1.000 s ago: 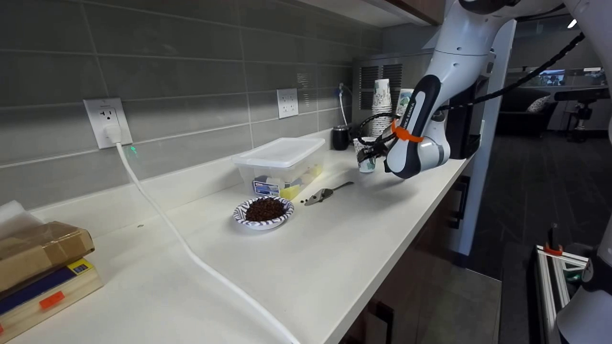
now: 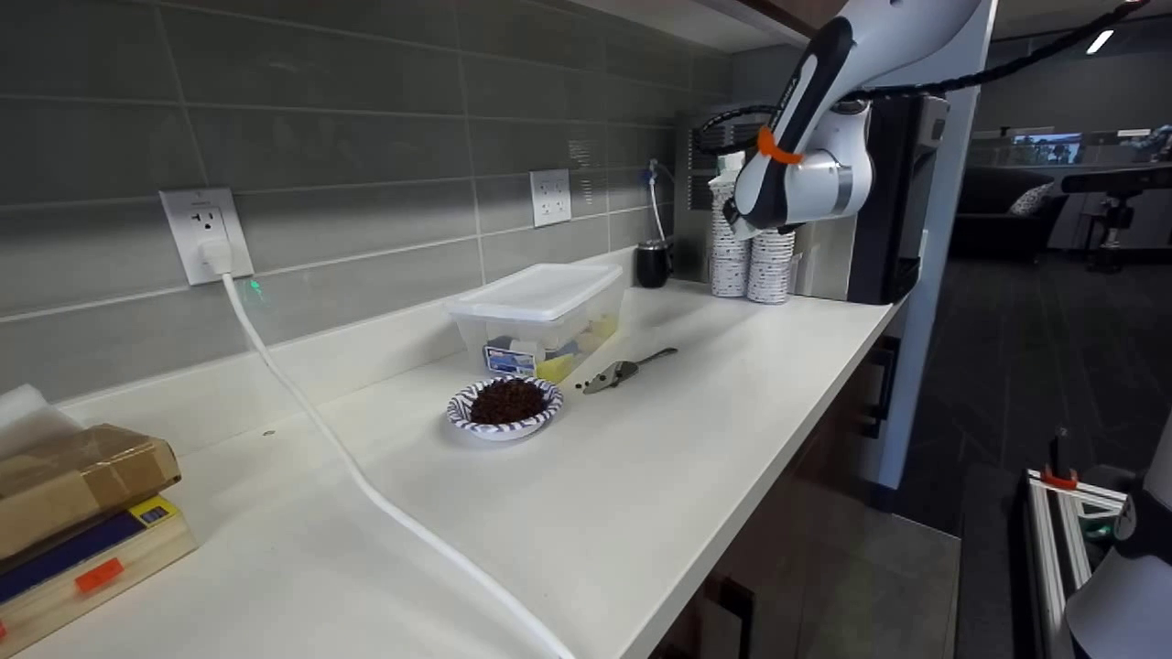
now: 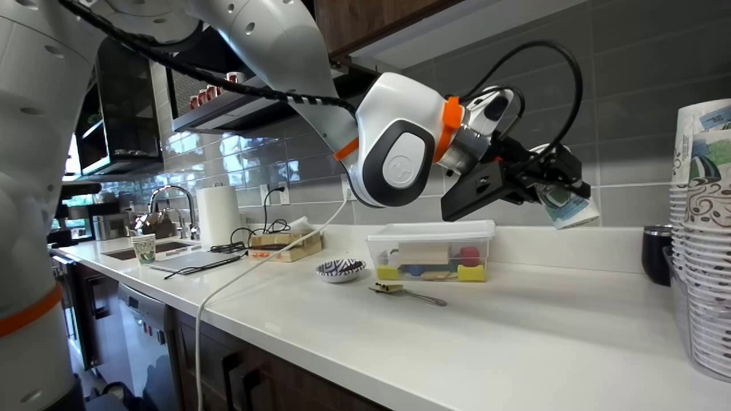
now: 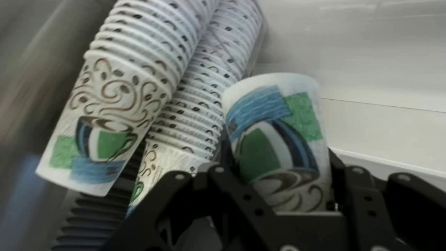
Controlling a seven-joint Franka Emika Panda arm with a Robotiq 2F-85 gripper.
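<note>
A paper cup (image 4: 276, 142) with a coffee-cup print is held in my gripper, which is shut on it. In exterior view 2 the cup (image 3: 567, 206) hangs tilted, well above the counter, between the lidded bin and the cup stacks. Exterior view 1 hides the cup and fingers behind the arm. Two tall stacks of like cups fill the wrist view's left: the nearer stack (image 4: 121, 92) and the second stack (image 4: 188, 108). On the counter sit a patterned bowl (image 2: 505, 429) of dark beans and a metal scoop (image 2: 611, 377).
A clear bin (image 2: 549, 318) with a white lid stands against the wall. Beyond it is a black tumbler (image 2: 653, 264). A white cable (image 2: 379, 500) crosses the near counter, beside stacked boxes (image 2: 82, 494). Bare countertop (image 3: 548, 322) lies below the arm.
The arm has risen and swung toward the cup stacks.
</note>
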